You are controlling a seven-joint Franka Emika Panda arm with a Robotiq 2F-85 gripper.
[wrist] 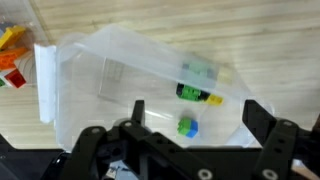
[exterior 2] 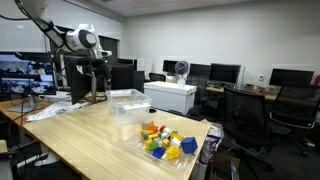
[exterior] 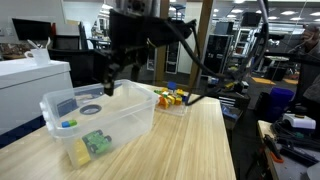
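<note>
A clear plastic bin (exterior: pixel 125 118) stands on the wooden table, and a few small blocks show inside it. In the wrist view these are a green block (wrist: pixel 188 92), a yellow block (wrist: pixel 213 99) and a blue-and-green block (wrist: pixel 187 127) on the bin's floor. Above the bin hangs my gripper, its two black fingers wide apart and nothing between them. The exterior view shows it as a dark shape over the bin's back right part. In the second exterior view the bin (exterior 2: pixel 128 108) stands towards the table's far end.
A second clear tray of colourful blocks (exterior 2: pixel 168 138) lies on the table, apart from the bin; some of its blocks show at the wrist view's left edge. A white box (exterior: pixel 28 95) stands behind the bin. Much of the tabletop (exterior 2: pixel 95 135) is bare.
</note>
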